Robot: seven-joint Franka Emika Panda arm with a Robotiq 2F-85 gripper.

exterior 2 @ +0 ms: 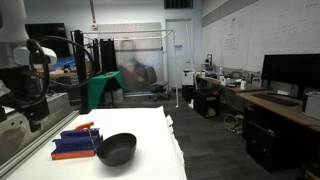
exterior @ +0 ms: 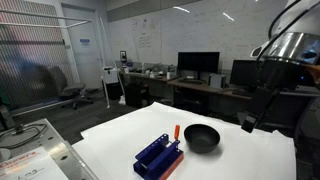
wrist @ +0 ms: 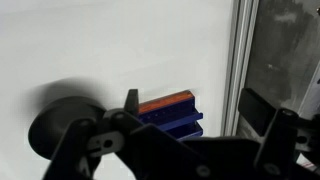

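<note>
A black bowl [exterior: 201, 138] rests on the white table. Beside it is a blue rack [exterior: 155, 158] with a red-orange side, and an orange upright piece [exterior: 177, 132] shows at its far end. In exterior view 2 the rack [exterior 2: 78, 140] stands left of the bowl [exterior 2: 117, 150]. My gripper is open above the table, nothing between its fingers. From the wrist, the blue and orange rack [wrist: 172, 115] appears below and partly behind the gripper body, while the bowl [wrist: 62, 127] lies to the left, partly covered by the gripper.
Much of the white tabletop [exterior: 115, 140] is bare. A metal rail [wrist: 238, 60] runs along one table edge. Clear bins or panels [exterior: 35, 160] stand at the left in exterior view 1. Desks with monitors [exterior: 198, 62] are in the background.
</note>
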